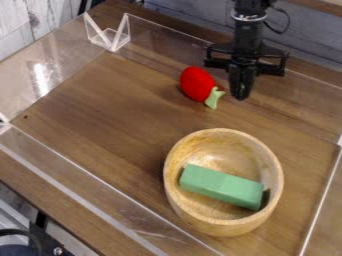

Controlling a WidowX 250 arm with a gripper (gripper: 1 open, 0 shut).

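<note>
My gripper (243,70) hangs from the top of the view over the back right of the wooden table; it is dark, and whether its fingers are shut is hard to make out. A red object with a pale green tip (199,83) lies just left of and in front of it. A round wooden bowl (201,223) at the front right holds a green block (222,185).
A clear plastic piece (111,33) stands at the back left. The middle and left of the table (94,120) are otherwise bare. Clear rims run along the table's edges.
</note>
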